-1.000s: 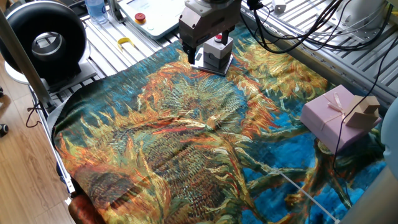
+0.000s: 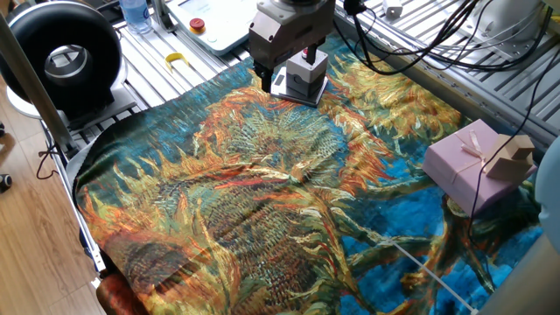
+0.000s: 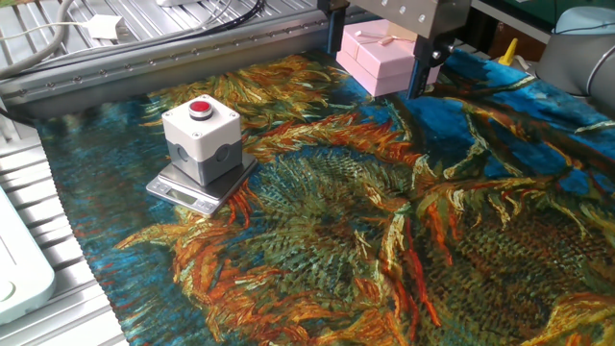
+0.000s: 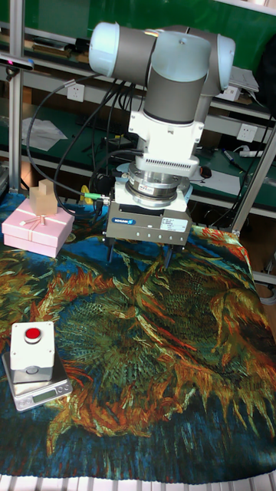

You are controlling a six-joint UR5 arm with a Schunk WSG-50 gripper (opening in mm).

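Note:
My gripper (image 4: 139, 255) hangs above the cloth with its two fingers wide apart, and nothing shows between them. In exterior view 2 its fingers (image 3: 418, 79) stand in front of the pink gift box (image 3: 373, 69), at the top. A white and grey button box (image 3: 204, 144) with a red button sits upright on a small digital scale (image 3: 183, 197), well apart from the gripper. On the pink box's lid rests a small cardboard piece (image 4: 42, 197). From exterior view 1, the gripper partly covers the button box (image 2: 306, 77).
A sunflower-patterned cloth (image 2: 262, 227) covers the table, with light wrinkles and a broad clear middle. Black cables (image 2: 420, 61) hang near the arm's base. A yellow ring-like piece (image 2: 176, 60) and a bottle (image 2: 136, 16) stand beyond the cloth.
In exterior view 1 my gripper has shifted very slightly to the left. The button box, scale and pink box have stayed where they were.

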